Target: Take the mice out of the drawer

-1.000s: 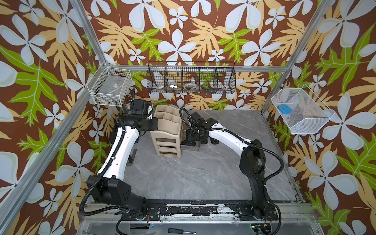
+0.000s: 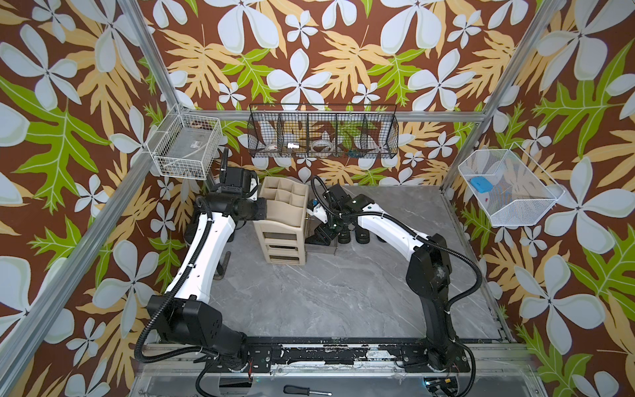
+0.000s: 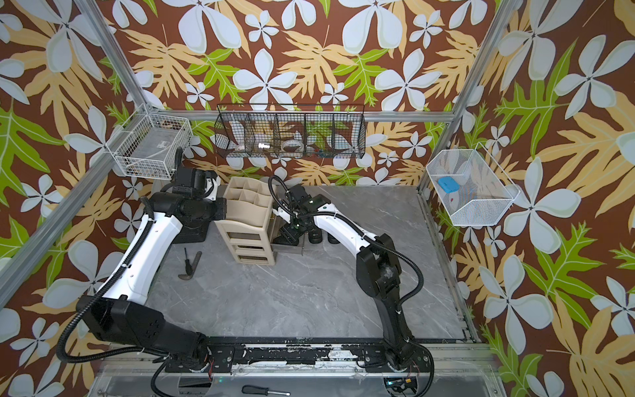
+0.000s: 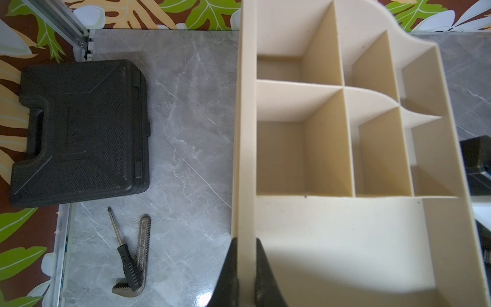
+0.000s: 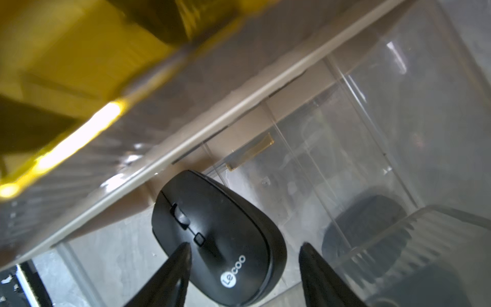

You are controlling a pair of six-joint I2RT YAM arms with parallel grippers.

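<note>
A black mouse [image 5: 220,240] marked Lecoo lies in the clear drawer [image 5: 307,138] pulled out of the beige organizer [image 2: 284,228]. Over it my right gripper stands open, one finger to each side of the mouse and nothing gripped; whether the pads touch it I cannot tell. From the top, the right arm partly covers the drawer [image 2: 325,250]. In the left wrist view, the fingers of my left gripper are shut on the top edge of the organizer's left side wall [image 4: 247,153].
Several dark rounded objects, apparently mice [image 2: 362,235], stand on the table right of the drawer. Left of the organizer are a black case [image 4: 81,133], a screwdriver [image 4: 127,261] and a wrench [image 4: 143,245]. The front and right of the table are otherwise clear.
My right gripper shifted a little right. The left arm and organizer have stayed put.
</note>
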